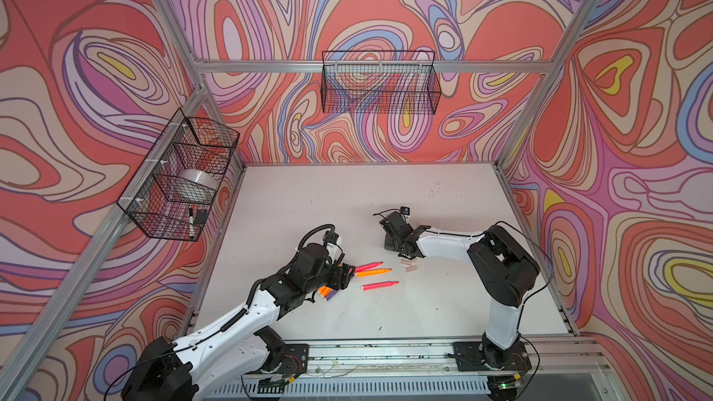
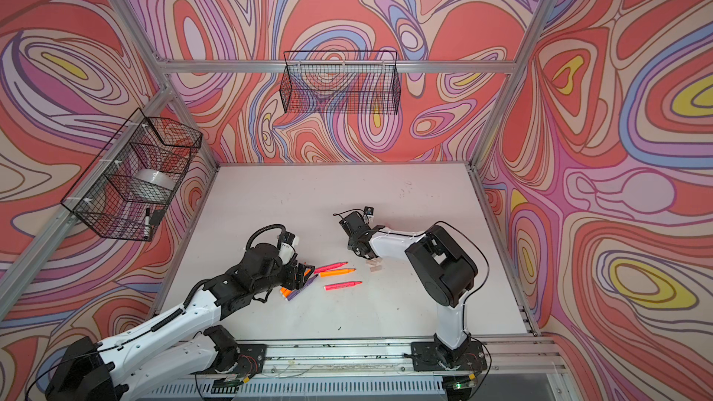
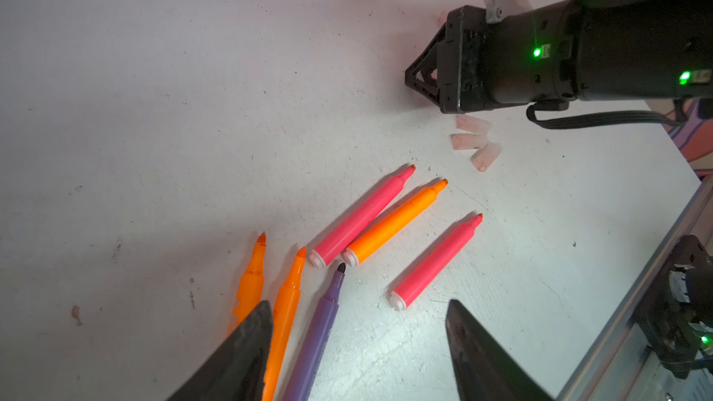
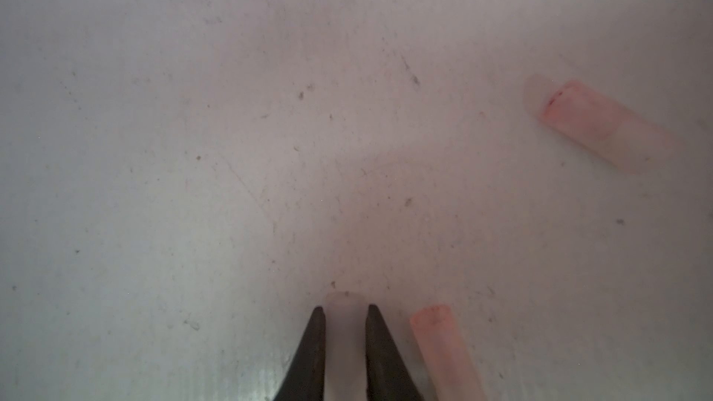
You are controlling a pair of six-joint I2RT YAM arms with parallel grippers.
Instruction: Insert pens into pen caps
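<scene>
In the left wrist view, two orange pens (image 3: 251,282) (image 3: 286,304) and a purple pen (image 3: 319,334) lie side by side at the lower left. Right of them rest a pink pen (image 3: 364,222), another orange pen (image 3: 397,222) and another pink pen (image 3: 436,261), all uncapped. My left gripper is open above the pens, its fingers apart with nothing held. My right gripper is shut on a pale translucent cap (image 4: 346,349) close to the table. A pinkish cap (image 4: 449,352) lies just right of its fingers, and another cap (image 4: 598,122) sits farther off.
Several loose caps (image 3: 469,141) lie on the table beneath the right arm (image 3: 534,52). The back and left of the white table (image 1: 297,193) are clear. Wire baskets (image 1: 380,85) hang on the frame behind and at the left.
</scene>
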